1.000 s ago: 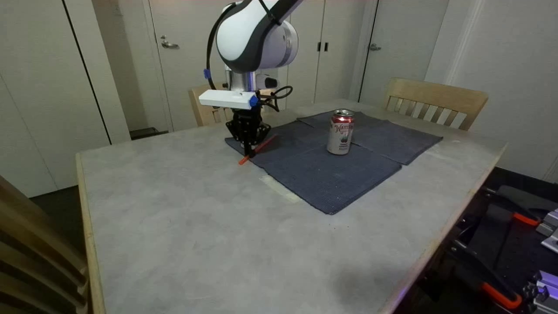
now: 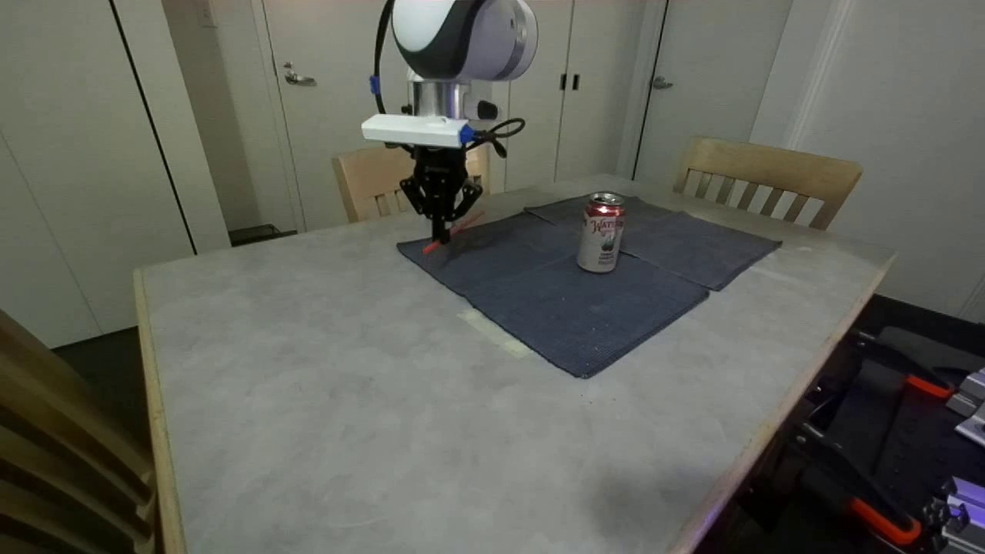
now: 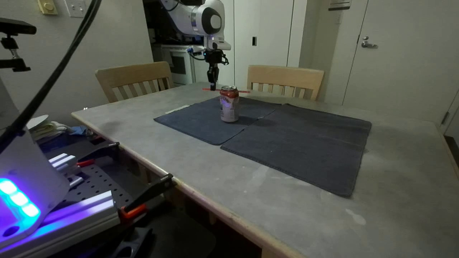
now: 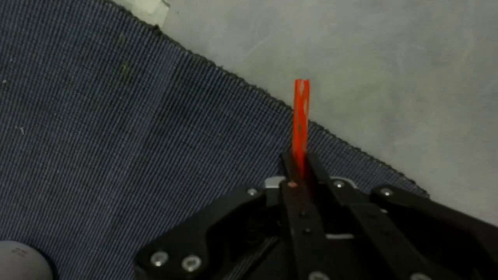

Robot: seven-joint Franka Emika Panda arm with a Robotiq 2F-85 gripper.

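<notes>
My gripper [image 2: 441, 237] is shut on a thin red straw [image 2: 468, 222], holding it crosswise above the far left part of the dark cloth. Seen from the wrist, one end of the straw [image 4: 301, 109] pokes out beyond the fingertips, and the rest is hidden by the fingers. In the second exterior view the straw [image 3: 243, 91] lies roughly level, sticking out on both sides of the gripper [image 3: 213, 89]. A soda can [image 2: 600, 235] stands upright on the cloth, apart from the gripper; part of it [image 4: 22, 261] shows at the wrist view's lower left corner.
Dark cloth mats [image 3: 301, 146] cover part of the grey table [image 2: 351, 397]. Bare tabletop stretches out in front of them. Wooden chairs [image 2: 771, 175] stand around the table's edge, and clamps [image 3: 146, 197] are fixed along one side.
The arm has risen, and the straw has come up with the gripper from near the cloth's edge. The can has stayed in place.
</notes>
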